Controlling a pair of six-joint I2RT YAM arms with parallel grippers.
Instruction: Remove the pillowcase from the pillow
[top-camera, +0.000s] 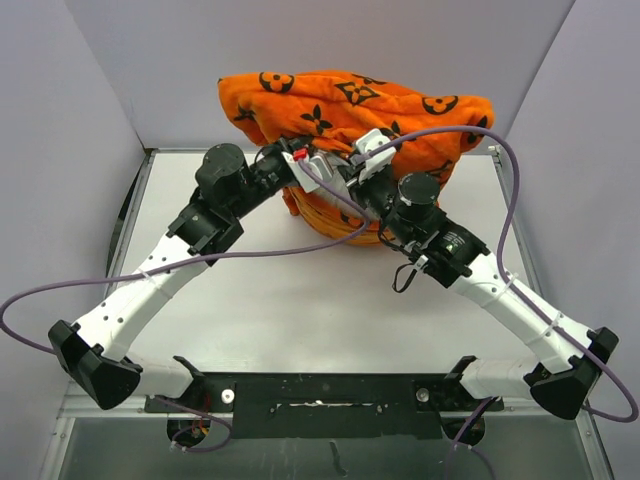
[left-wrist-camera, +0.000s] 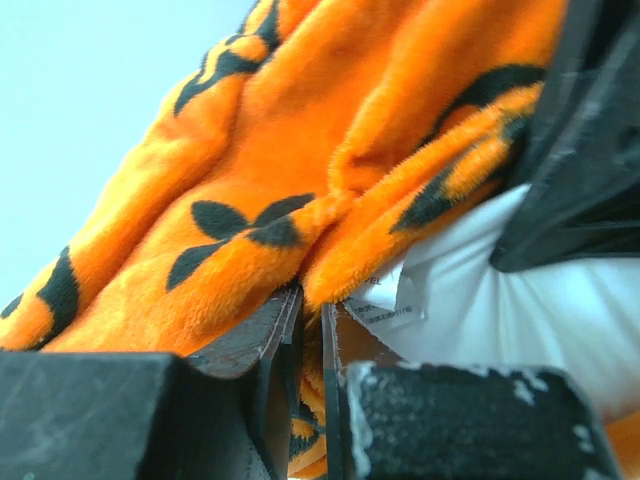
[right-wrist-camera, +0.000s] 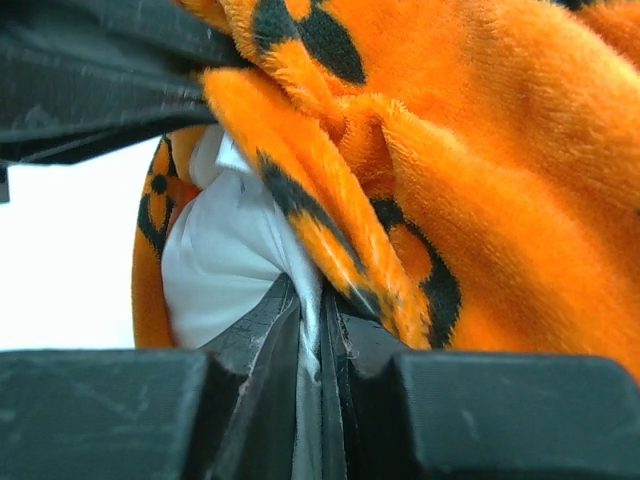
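The orange pillowcase with dark flower print is bunched over the upper middle of the table, the white pillow showing inside its opening. Both grippers are close together at that opening. My left gripper is shut on the orange fabric, with a white label beside it. My right gripper is shut on white fabric of the pillow, right next to the orange edge. The dark body of the other gripper reaches into each wrist view from the side. In the top view both fingertips are hidden by the arms.
The white table is bare in front of the pillow and at both sides. Grey walls stand left, right and behind; purple cables loop over both arms.
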